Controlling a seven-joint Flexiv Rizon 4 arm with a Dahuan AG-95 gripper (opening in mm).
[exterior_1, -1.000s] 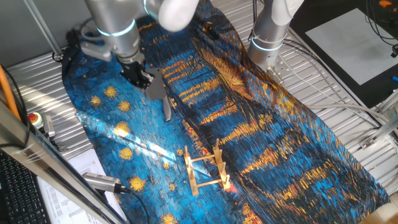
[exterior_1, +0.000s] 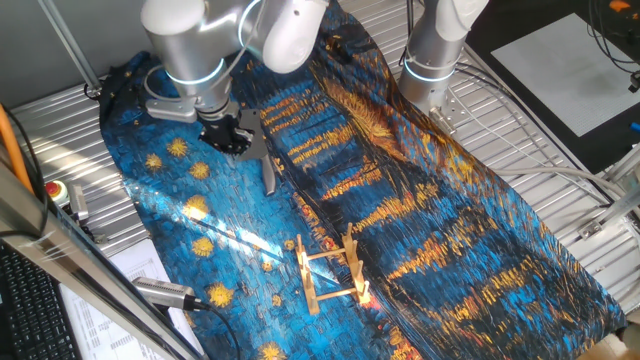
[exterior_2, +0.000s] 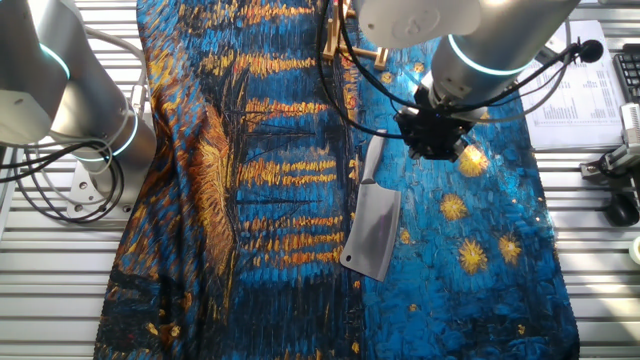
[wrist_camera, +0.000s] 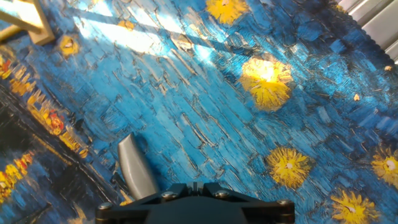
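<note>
A cleaver with a broad grey blade (exterior_2: 372, 232) and a grey handle (exterior_2: 374, 158) lies flat on the painted blue cloth (exterior_2: 470, 310). My black gripper (exterior_2: 440, 138) hangs above the cloth, to the right of the handle in exterior view 2. From exterior view 1, the gripper (exterior_1: 230, 138) covers part of the blade, while the handle (exterior_1: 268, 176) stays visible. At the bottom of the wrist view the gripper looks shut, its fingers together with nothing visible between them. The cleaver's handle (wrist_camera: 136, 167) shows to their left; its blade is hidden there.
A small wooden rack (exterior_1: 332, 270) stands on the cloth beyond the handle's end. My own arm's base (exterior_1: 432, 65) rises at the cloth's far edge. A laptop (exterior_1: 35, 300) and a metal post (exterior_1: 90, 255) occupy the left side. Cloth around the cleaver is otherwise clear.
Over the last second my arm has shifted slightly right and toward the bottom in exterior view 1. The cleaver and rack have stayed put.
</note>
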